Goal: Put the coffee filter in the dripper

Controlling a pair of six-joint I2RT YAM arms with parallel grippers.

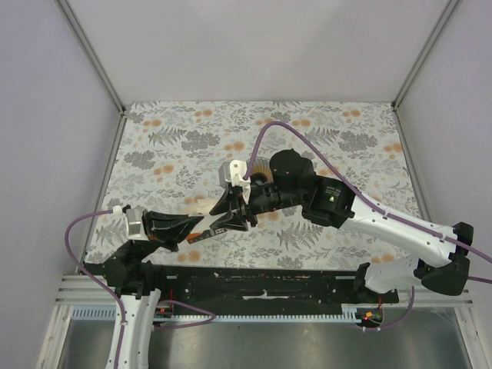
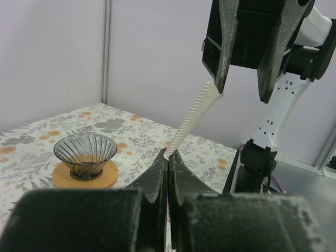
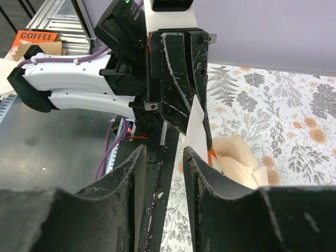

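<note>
My left gripper is shut on the lower end of a white, folded coffee filter (image 2: 192,113), which slants upward from its fingertips. My right gripper is open, one of its fingertips close to the filter's upper end in the left wrist view; in the right wrist view the filter (image 3: 195,127) shows just beyond the fingertips. The clear ribbed dripper (image 2: 85,151) stands upright on a round wooden base (image 2: 100,179) on the patterned table, partly hidden behind my right arm in the top view.
A pale crumpled bag or pile (image 3: 239,160) lies on the table behind the grippers. An orange coffee box (image 3: 37,38) is outside the table area in the right wrist view. The table's back and right side are clear.
</note>
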